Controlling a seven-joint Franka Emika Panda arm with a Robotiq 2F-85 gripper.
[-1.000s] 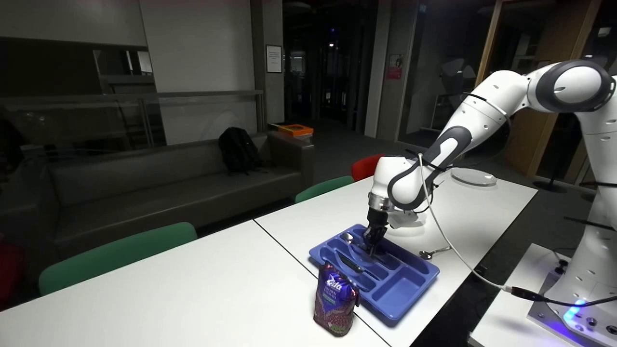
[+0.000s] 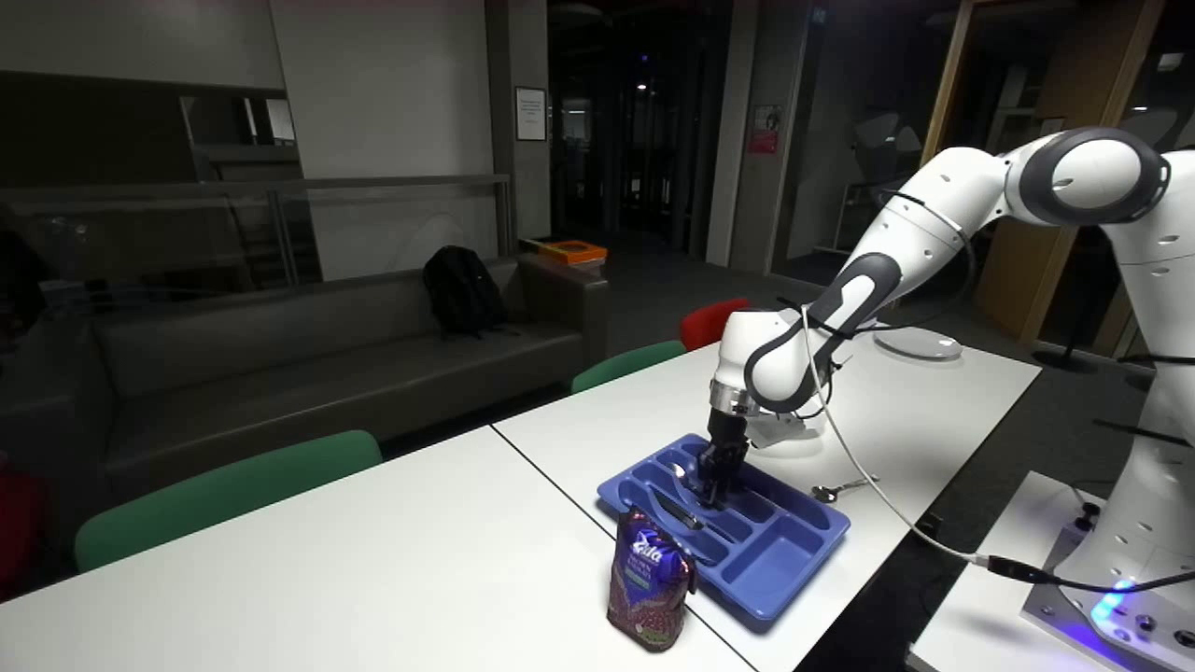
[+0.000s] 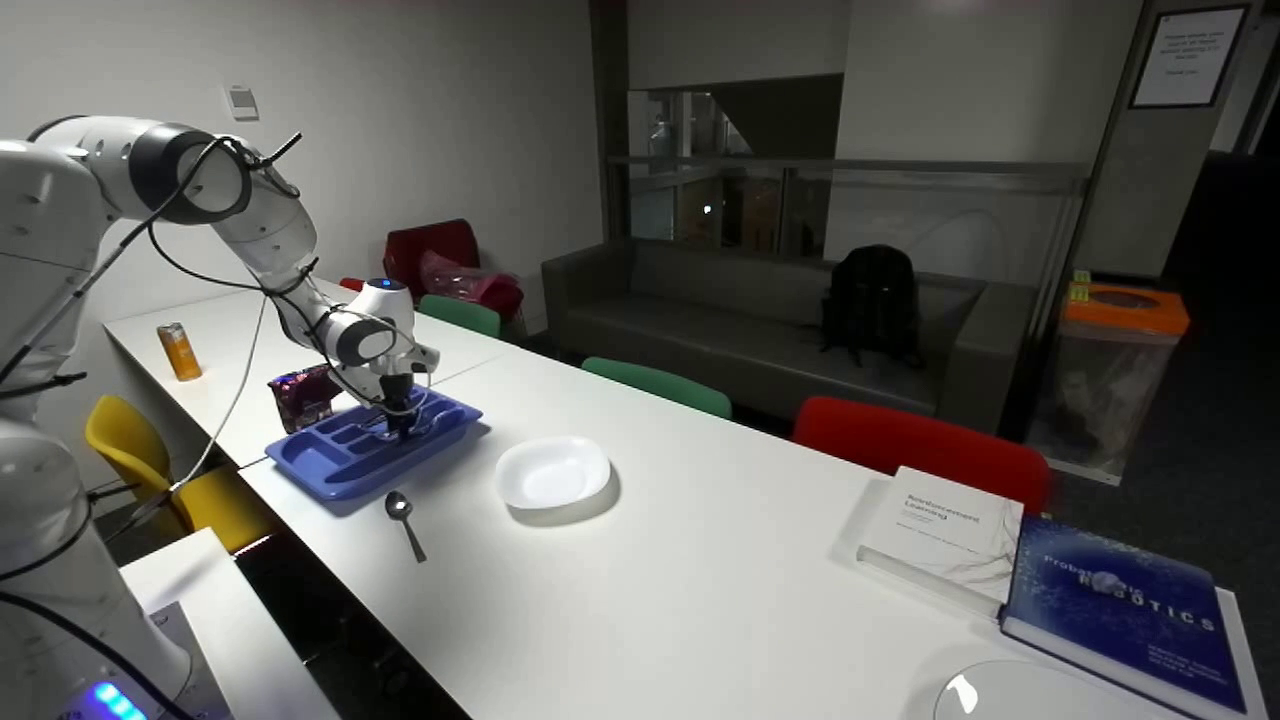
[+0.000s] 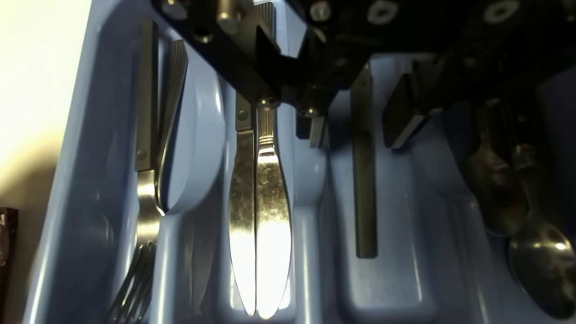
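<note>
A blue cutlery tray (image 2: 784, 566) lies on the white table. My gripper points down into it, with its fingers apart on either side of a dark, flat handle (image 4: 365, 189). There is a visible gap between the handle and each finger; its upper end passes under the gripper. Two knives (image 4: 270, 216) lie side by side in the compartment to the left. Further left sit forks (image 4: 141, 270), and at the right lie spoons (image 4: 545, 259) in shadow. From outside, the arm mostly hides the fingertips.
A dark rice bag (image 2: 650, 582) stands by the tray. A loose spoon (image 3: 399, 510) and a white bowl (image 3: 553, 470) rest on the table nearby. An orange can (image 3: 179, 352) and books (image 3: 943, 536) are farther off. Much of the tabletop is clear.
Over the last second my gripper has come lower into the tray and shifted slightly left in exterior view 1. The tray and rice bag have stayed where they were.
</note>
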